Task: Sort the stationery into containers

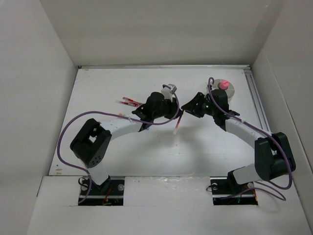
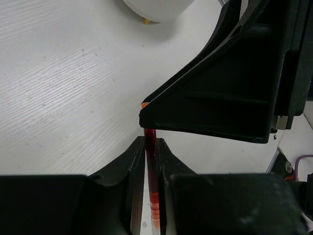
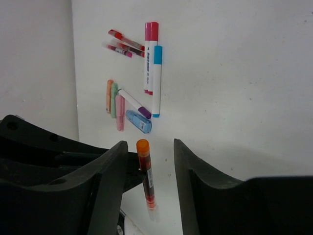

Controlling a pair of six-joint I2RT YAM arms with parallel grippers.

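My left gripper (image 1: 176,110) is shut on a red pen with an orange cap (image 2: 153,200), held upright-tilted near the table's middle. My right gripper (image 1: 189,107) is at the pen's upper end; its fingers are apart, with the pen beside one finger, and in the left wrist view a fingertip covers part of the cap. Markers (image 3: 157,81), red pens (image 3: 126,39), coloured highlighters (image 3: 114,100) and a blue item (image 3: 138,121) lie on the table to the left.
A round white container (image 1: 230,91) with a pink item (image 1: 224,84) stands at the back right. The table front (image 1: 161,161) is clear.
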